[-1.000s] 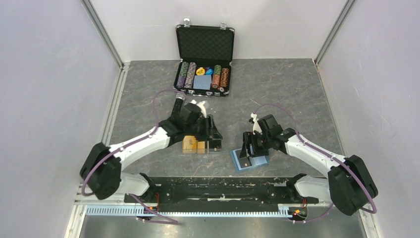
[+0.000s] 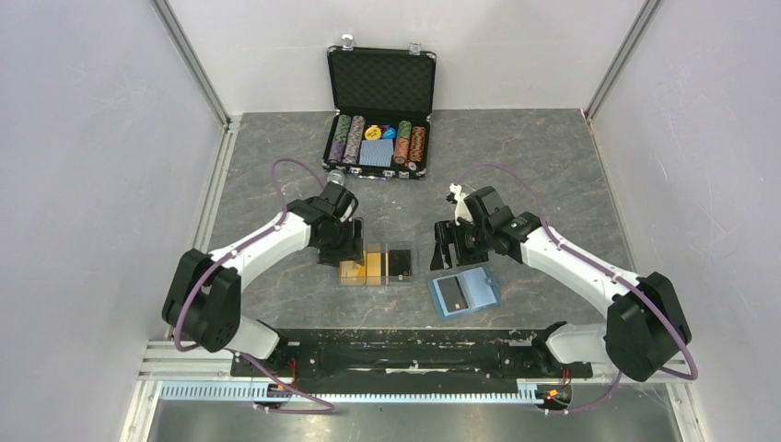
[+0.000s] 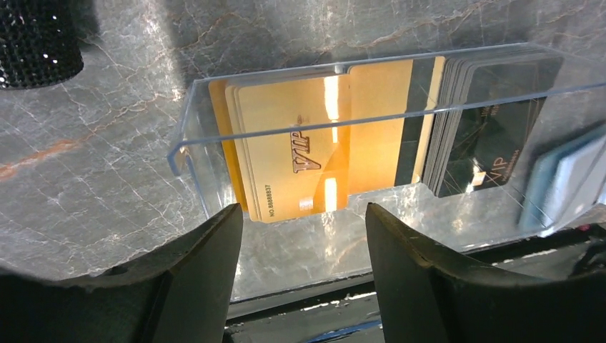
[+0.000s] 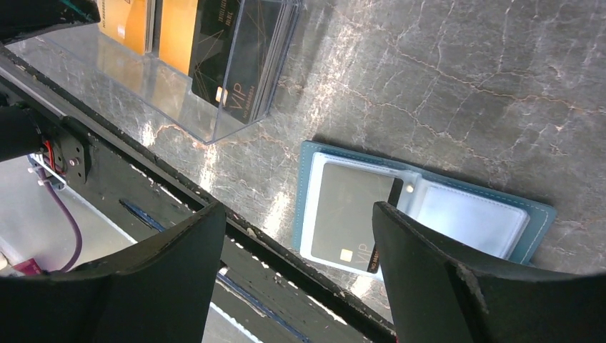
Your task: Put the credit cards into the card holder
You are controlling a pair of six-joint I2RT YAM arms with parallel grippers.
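A clear acrylic box holds yellow VIP cards, more gold cards and black cards. My left gripper hangs open over the yellow end, nothing visible between its fingers. The light-blue card holder lies front right of the box, a dark VIP card in its left slot and the right slot without a visible card. My right gripper is open above the holder, empty.
An open poker-chip case stands at the back, with a dark microphone-like cylinder near the box. The sides of the tabletop are clear; its front edge is close.
My left arm has drawn back leftward from the box's black cards to above its yellow end. My right gripper has moved back and left from over the card holder.
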